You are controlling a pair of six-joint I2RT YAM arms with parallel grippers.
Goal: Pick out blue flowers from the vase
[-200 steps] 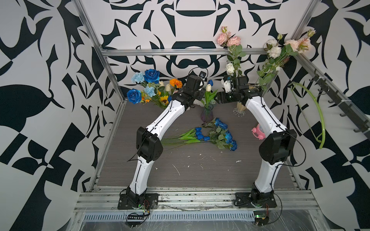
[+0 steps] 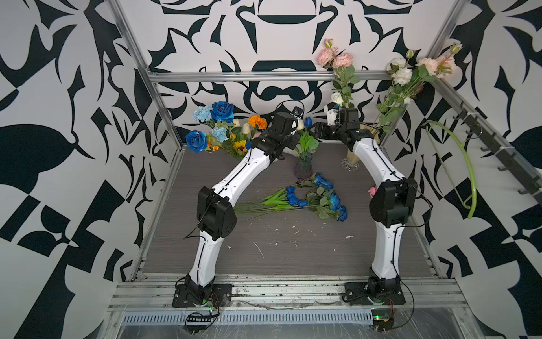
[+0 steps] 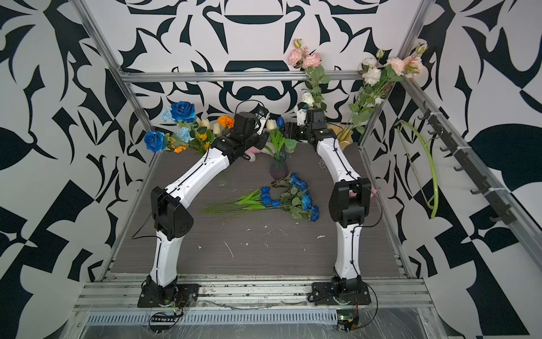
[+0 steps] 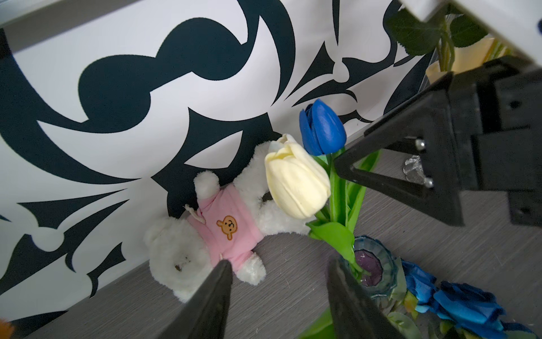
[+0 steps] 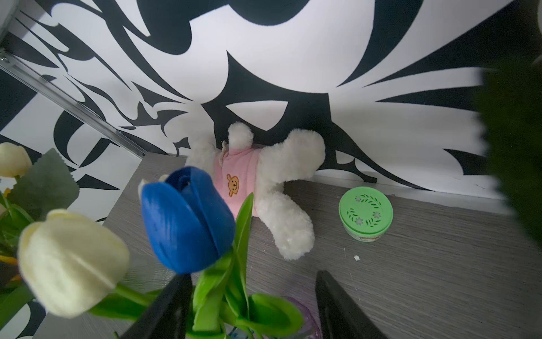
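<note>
A blue tulip and a cream tulip stand in the small purple glass vase. My right gripper is open, reaching in from the right, with the green leaves and stems in view between its fingers. In the left wrist view one right finger comes close to the stem just below the blue bloom; contact cannot be told. My left gripper stands part open, left of the vase, nothing between its fingers. Loose blue flowers lie on the table in front of the vase.
A white plush toy lies behind the vase, near a green-lidded tub. Mixed flowers stand at the left, and pink and white ones at the right. The front of the table is mostly clear.
My right gripper has moved left toward the tulips, its elbow swinging left over a pink object. The cream tulip has shifted slightly left. My left arm has barely moved.
</note>
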